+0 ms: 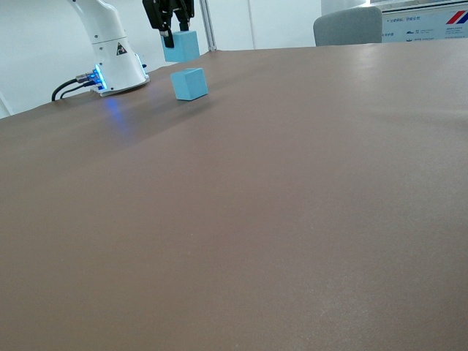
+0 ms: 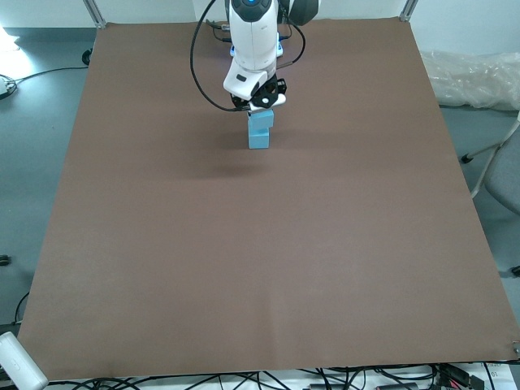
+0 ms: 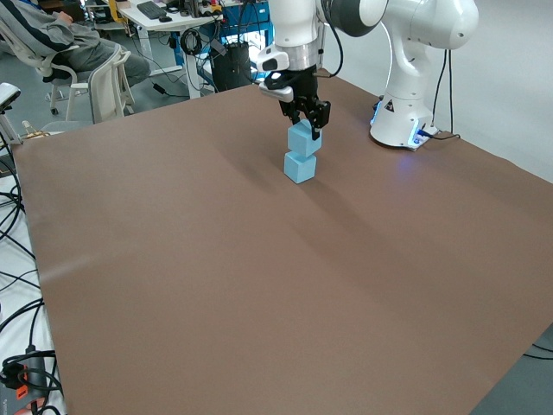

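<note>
My black gripper point(image 3: 308, 121) is shut on an upper light blue cube point(image 1: 181, 47), hanging just above a lower light blue cube point(image 1: 189, 85) in the top view. In the right view the upper cube point(image 3: 304, 139) looks nearly over the lower cube point(image 3: 300, 169); in the left view the upper cube point(image 2: 260, 119) sits close above the lower cube point(image 2: 258, 139). They do not touch; the top view shows a gap between them.
The brown tabletop point(image 2: 268, 244) is otherwise clear. The arm base point(image 3: 402, 125) stands at the back edge. Cables point(image 3: 22, 303) run along one edge, and chairs stand beyond the table.
</note>
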